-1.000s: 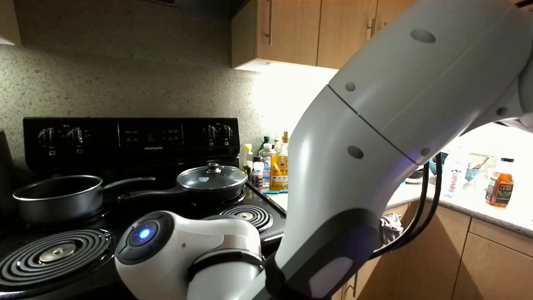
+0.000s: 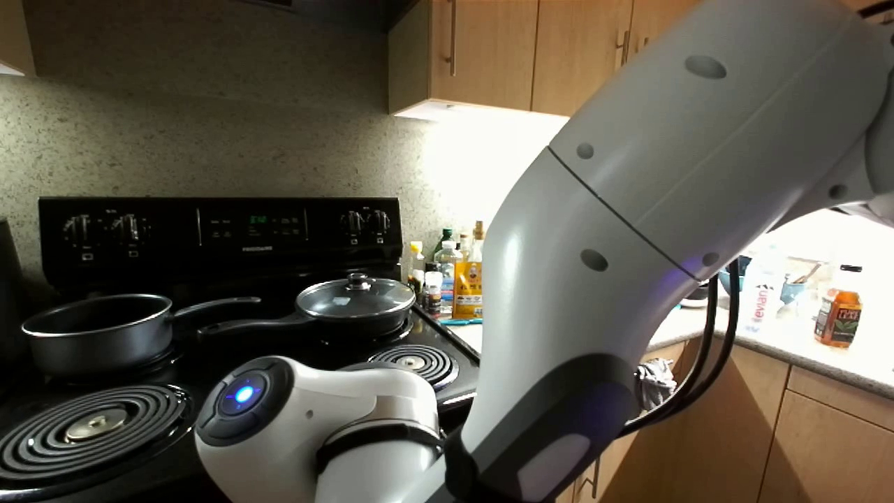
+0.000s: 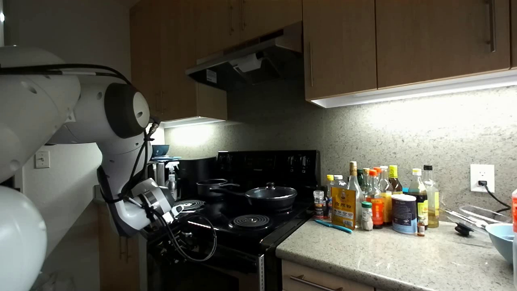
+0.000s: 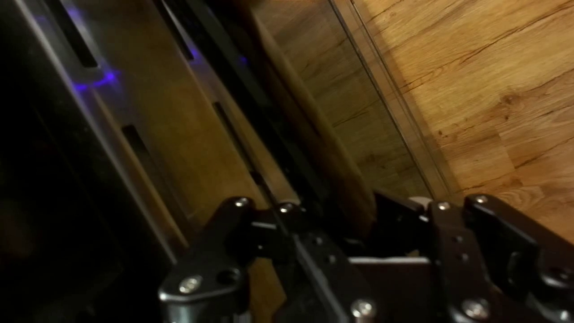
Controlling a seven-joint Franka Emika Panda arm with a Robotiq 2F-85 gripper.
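Note:
In the wrist view, my gripper is shut on the oven door's handle, a long dark bar (image 4: pixel 317 134) that runs down between its fingers. Alongside the bar is the oven door's slotted metal edge (image 4: pixel 215 129). Dark glass beyond it mirrors the floor. How far the door stands from the oven cannot be told. Exterior view 2 has the arm's wrist (image 3: pixel 150 199) low in front of the stove (image 3: pixel 228 237), its fingers lost in shadow. The gripper is outside exterior view 1.
On the stovetop stand an open pot (image 2: pixel 100 335) and a lidded pan (image 2: pixel 356 306), handles pointing towards each other. Several bottles (image 3: pixel 378 189) crowd the counter (image 3: pixel 339 247) right of the stove. Wooden floor (image 4: pixel 500 97) lies clear beside the door.
The arm has shifted only very slightly in exterior view 1. Green digits now show on the stove display, which was dark before. The pot and pan have not moved.

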